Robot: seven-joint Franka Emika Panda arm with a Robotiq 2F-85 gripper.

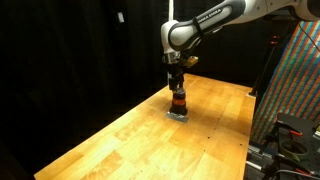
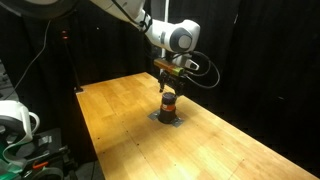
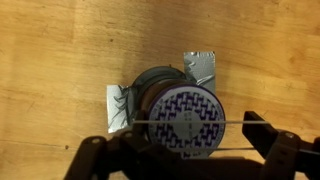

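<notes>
In the wrist view a round container with a patterned purple-and-white lid point(image 3: 188, 112) sits below my gripper, between its spread fingers. A thin pale band point(image 3: 218, 122) stretches from one finger to the other across the lid. From outside, the container shows as a dark upright object point(image 1: 179, 104) with an orange-red stripe; the same dark object point(image 2: 168, 108) stands upright in the second exterior view. My gripper point(image 2: 171, 82) hangs just above its top. Whether the band touches the lid I cannot tell.
Strips of silver tape point(image 3: 118, 107) lie at the container's base on the wooden table point(image 1: 120, 145). Most of the tabletop around is bare. Dark curtains point(image 1: 80, 70) stand behind, and dark equipment point(image 1: 290, 145) is by the table's near right edge.
</notes>
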